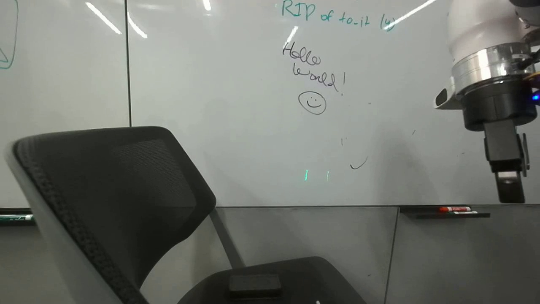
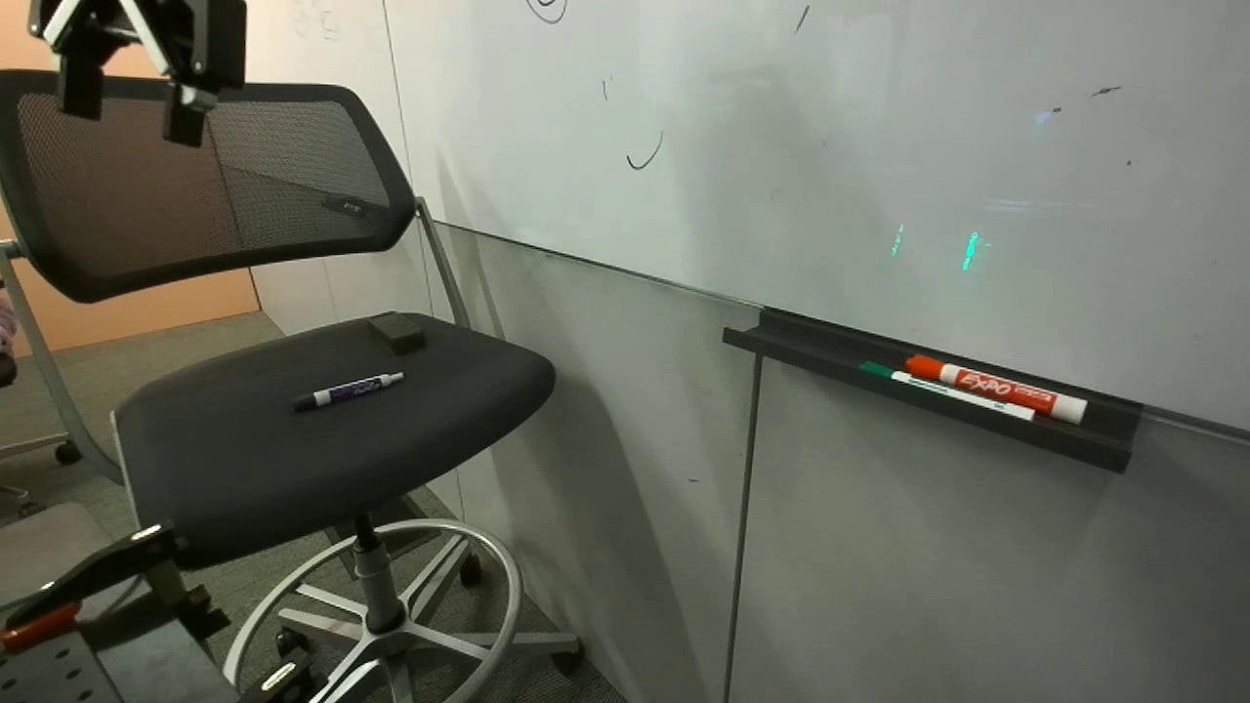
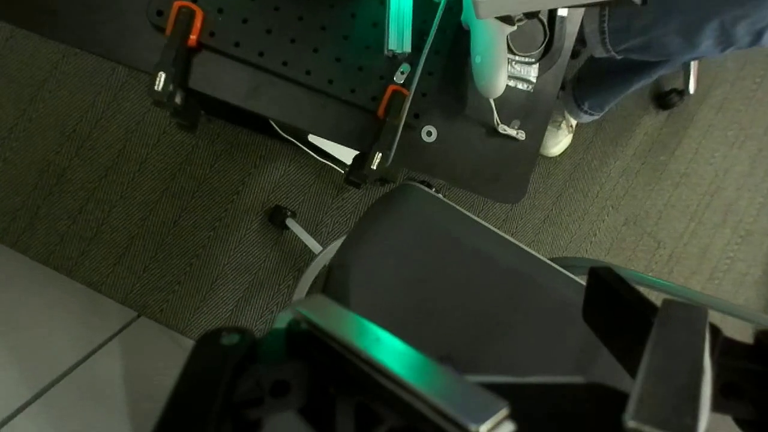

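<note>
My gripper (image 2: 135, 111) shows at the top left of exterior view 2, its fingers apart and nothing between them. In exterior view 1 the same gripper (image 1: 510, 195) points downward at the right, in front of the whiteboard (image 1: 243, 126). The wrist view has the open fingers near the bottom, with the dark chair seat (image 3: 446, 281) below them. On that seat, in exterior view 2, lie a dark marker (image 2: 349, 392) with a light end and a black block-shaped object (image 2: 397, 333). Neither touches the gripper.
A ledge (image 2: 809, 335) under the whiteboard holds a red marker (image 2: 996, 387) and a thin white marker with a green cap (image 2: 967, 394). The chair's mesh back (image 2: 316, 164) rises behind the seat. A black perforated table (image 3: 288, 79) carries clamps; a person's legs (image 3: 648, 43) stand beside it.
</note>
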